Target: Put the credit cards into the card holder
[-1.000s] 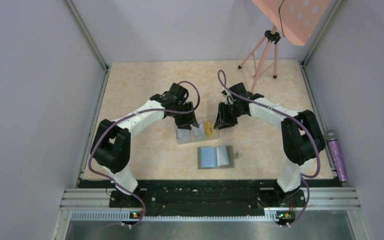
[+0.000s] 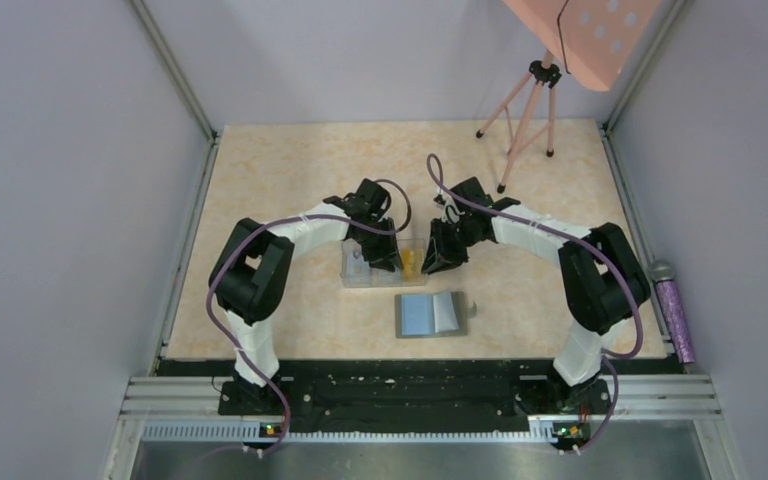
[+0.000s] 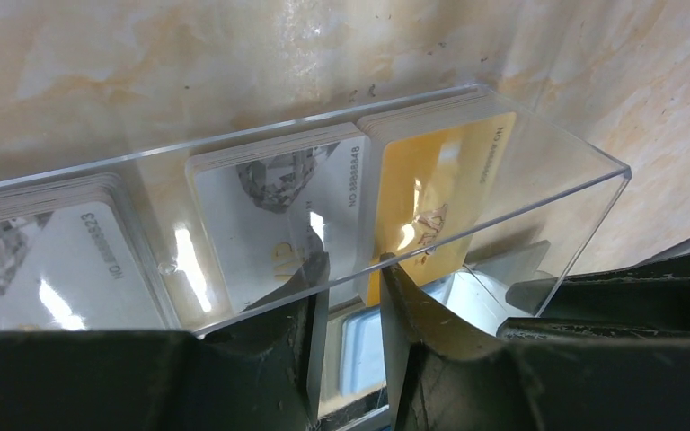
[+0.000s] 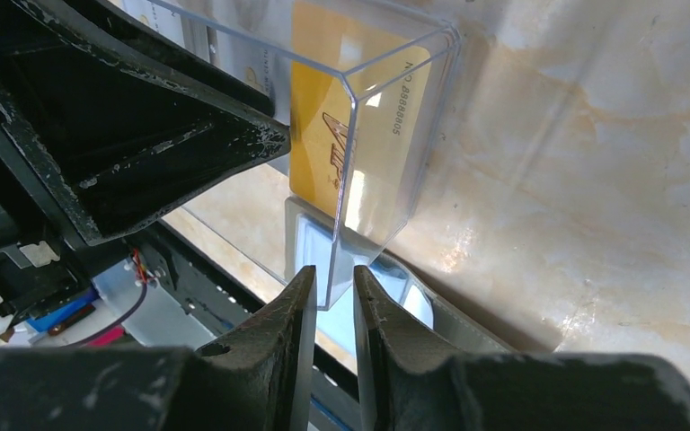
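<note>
A clear box point(image 2: 358, 286) stands on the table with white card stacks point(image 3: 265, 211) and a gold card stack point(image 3: 449, 171) lying inside in separate sections. In the right wrist view, my right gripper is shut on the box's right end wall, whose edge shows between its fingers. At the box's front edge, my left gripper is part open, with its tips close to the middle white and gold stacks. I cannot tell whether they touch a card. The open card holder point(image 2: 400, 316), grey with a blue and a white side, lies in front of the box.
A pink tripod point(image 2: 522, 130) stands at the back right. A purple glittery tube point(image 2: 673, 320) lies beyond the table's right side. Bare tabletop point(image 2: 280, 160) stretches behind the box. Both hands are close together over the box.
The box has shifted slightly left and straightened, its right end in my right gripper. My left gripper has moved right and a little forward over the box. The card holder has stayed put.
</note>
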